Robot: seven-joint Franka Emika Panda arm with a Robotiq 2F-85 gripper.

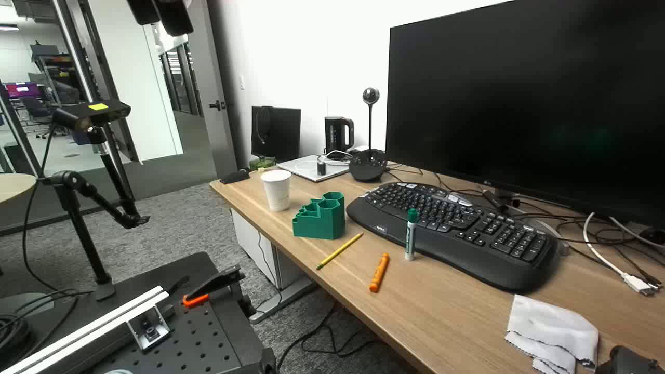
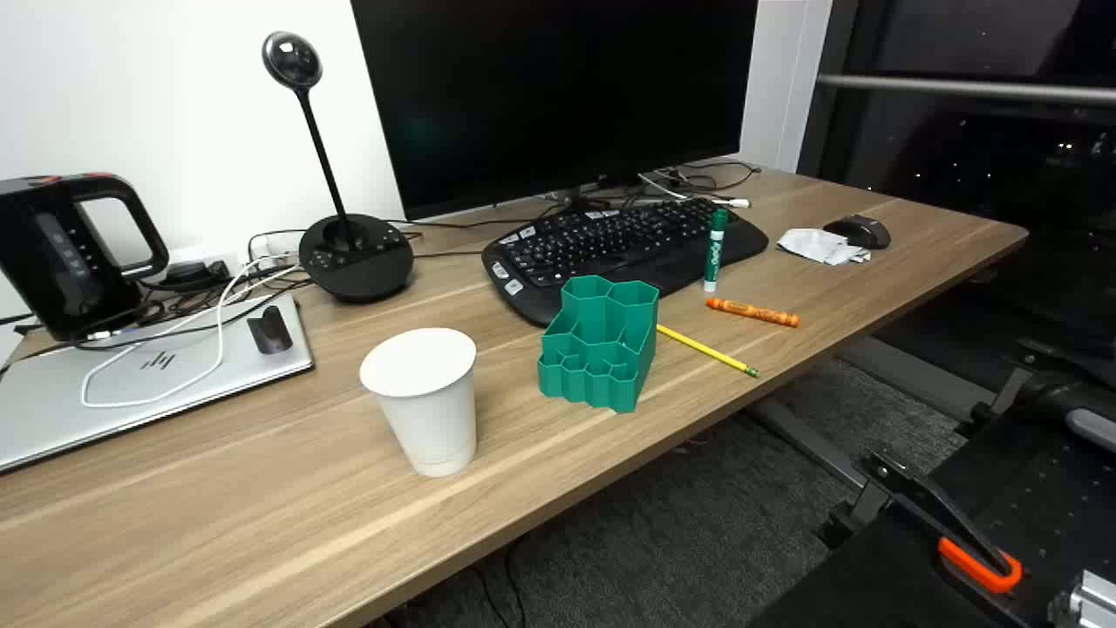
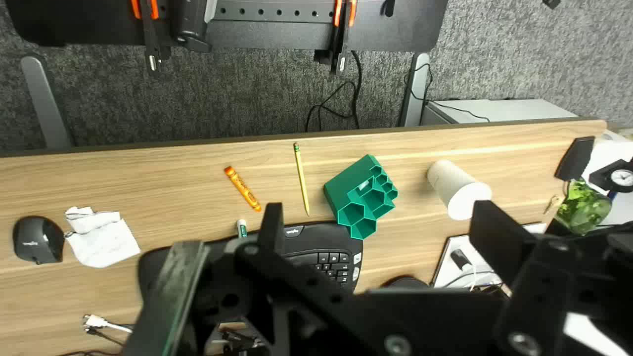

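In the wrist view my gripper is open, its black fingers (image 3: 272, 228) wide apart with nothing between them. It hangs well above the desk. Below lies a green honeycomb-shaped organizer (image 2: 596, 345), its cells looking empty apart from a small pale patch in the wrist view. Beside it are a yellow pencil (image 1: 340, 250) and an orange crayon-like marker (image 1: 378, 272), both lying flat. A green-capped marker (image 1: 411, 234) stands upright in front of the keyboard. A white paper cup (image 2: 424, 398) stands upright on the organizer's other side; its inside is not visible.
A black keyboard (image 1: 449, 230) and large monitor (image 1: 530, 112) fill the back. A white cloth (image 1: 552, 330) and mouse (image 2: 860, 231) lie at one end; a laptop (image 2: 157, 366), webcam stand (image 2: 356, 256) and kettle (image 2: 78, 256) at the other. Bare desk surrounds the pencil.
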